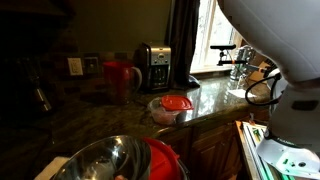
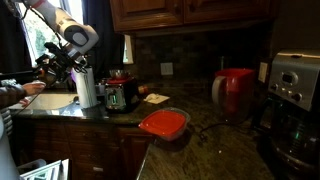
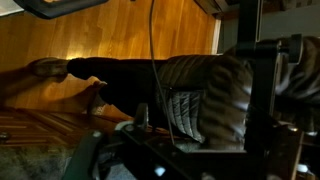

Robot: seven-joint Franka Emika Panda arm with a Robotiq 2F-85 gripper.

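My gripper appears open in the dark wrist view, its fingers spread wide at the bottom and nothing seen held between them. That view looks down past a person in dark clothes onto a wood floor. From exterior view 1, the gripper (image 1: 229, 62) hangs at the right, before the bright window and well away from the counter items. A clear container with a red lid (image 1: 176, 102) sits on the dark counter; exterior view 2 also shows its red lid (image 2: 164, 123). Behind it stands a red pitcher (image 1: 120, 80).
A coffee maker (image 1: 155, 66) stands at the back of the counter. A metal bowl (image 1: 100, 160) and a red pot (image 1: 165, 160) fill the near edge of exterior view 1. Around the lidded container, the counter (image 2: 190, 165) has free room.
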